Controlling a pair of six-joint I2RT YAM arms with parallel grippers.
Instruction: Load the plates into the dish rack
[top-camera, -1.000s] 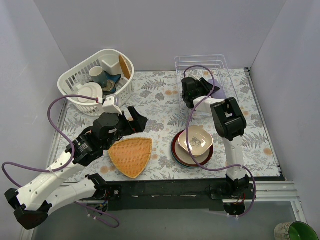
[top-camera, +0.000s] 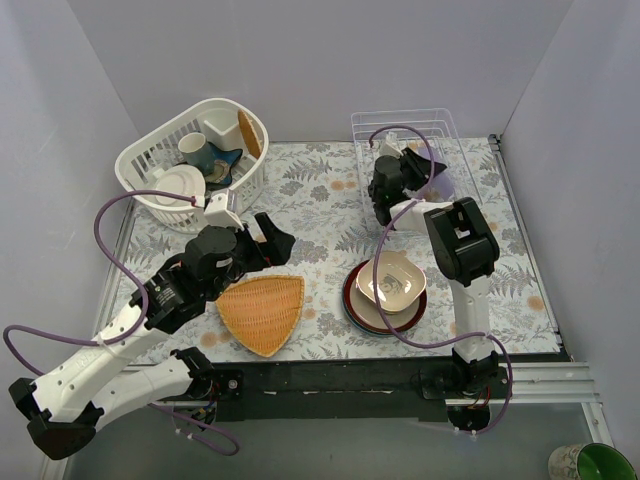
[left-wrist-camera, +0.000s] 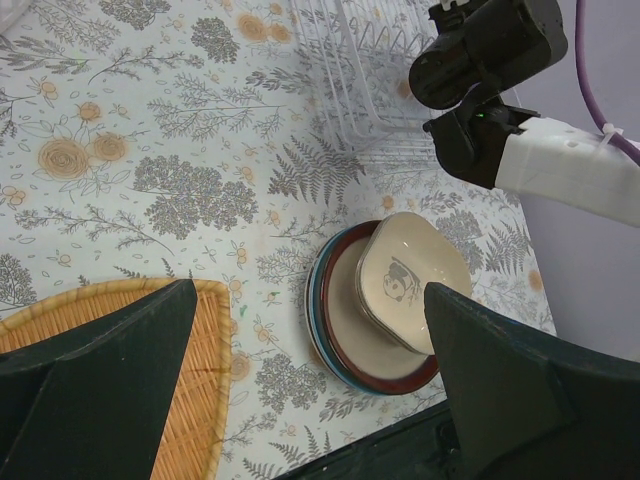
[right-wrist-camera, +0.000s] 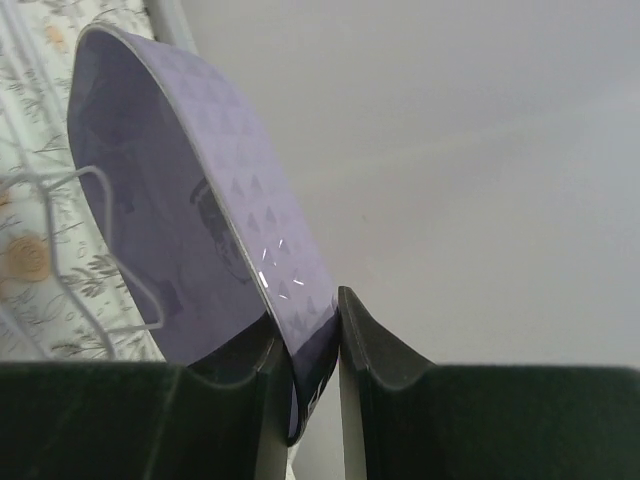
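Note:
A lilac plate (right-wrist-camera: 240, 160) with a faceted outer side stands tilted at the dish rack's wires (right-wrist-camera: 110, 240). Its rim passes between the fingers of my right gripper. Some background shows between those fingers lower down, and whether they press on the plate is unclear. From above, the plate (top-camera: 442, 186) is partly hidden by the right arm, inside the white wire dish rack (top-camera: 470, 178). My left gripper (top-camera: 272, 240) hangs open and empty over the table. On the front right of the table, a cream dish (top-camera: 398, 284) rests on a stack of plates (top-camera: 358, 310).
A white basket (top-camera: 130, 165) holding a mug (top-camera: 196, 152) and other dishes stands back left. An orange woven mat (top-camera: 262, 312) lies below the left gripper. Purple cables loop along both arms. The patterned table is clear in the middle.
My right gripper has shifted slightly to the right at the rack, and the lilac plate's visible outline has changed a little. The left arm has stayed still.

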